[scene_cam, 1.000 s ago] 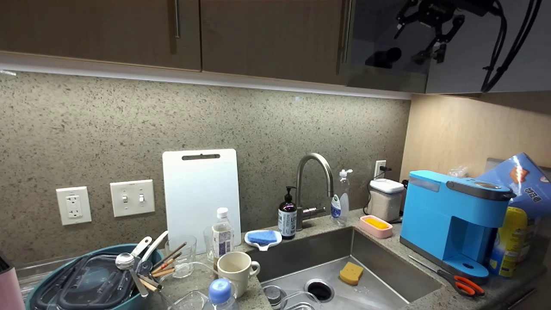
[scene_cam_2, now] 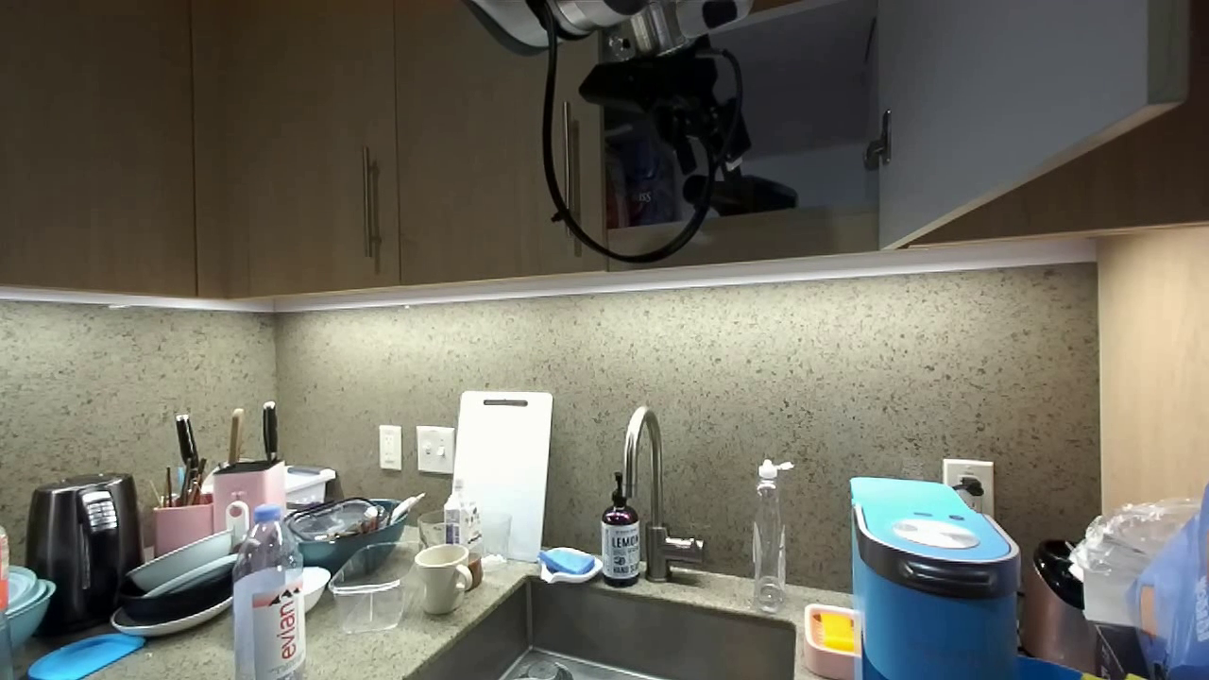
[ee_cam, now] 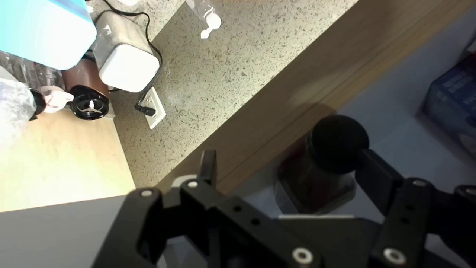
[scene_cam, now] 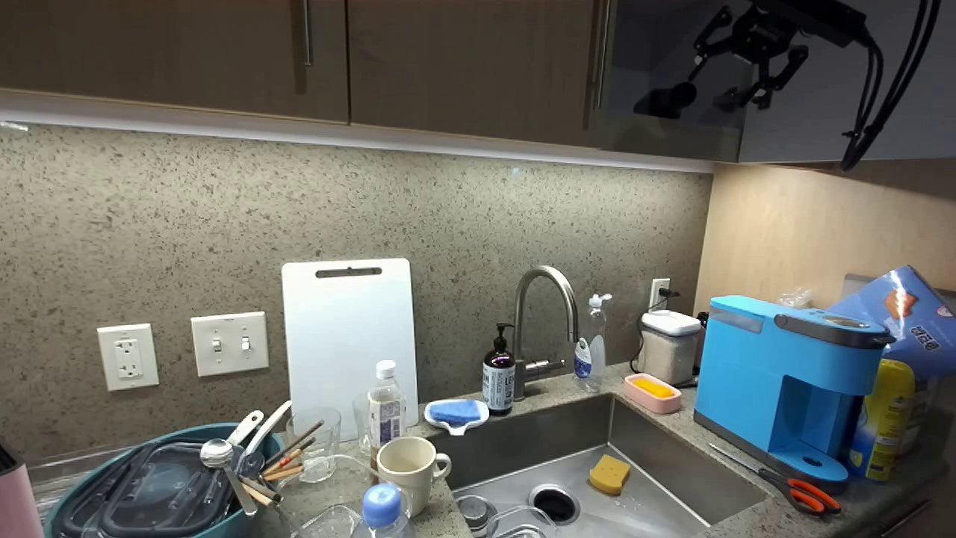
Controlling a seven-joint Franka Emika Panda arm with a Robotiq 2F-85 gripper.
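Observation:
A dark jar or bottle with a round black cap [ee_cam: 341, 140] lies in the open upper cabinet; its see-through body [ee_cam: 308, 181] shows below the cap in the wrist view. My gripper is open, with one finger on either side of that view and nothing held. The right finger [ee_cam: 379, 181] overlaps the cap's edge; touching or apart, I cannot tell. In exterior view 1 the gripper [scene_cam: 724, 88] hangs above and to the right of the dark jar [scene_cam: 661, 102]. Exterior view 2 has the gripper in plain sight below its own arm, the cable looping down beside it.
The cabinet's swung-out door [scene_cam_2: 1020, 113] stands close on the right. A dark blue box [ee_cam: 453, 105] sits deeper on the shelf. Below are the sink [scene_cam: 650, 448], the faucet [scene_cam: 524, 341] and a blue coffee machine [scene_cam: 762, 376]. A black cable [scene_cam_2: 555, 147] loops below the arm.
In exterior view 1 my gripper has come down slightly, its left finger now nearer the jar's cap. The cable has shifted a little. The jar looks unmoved.

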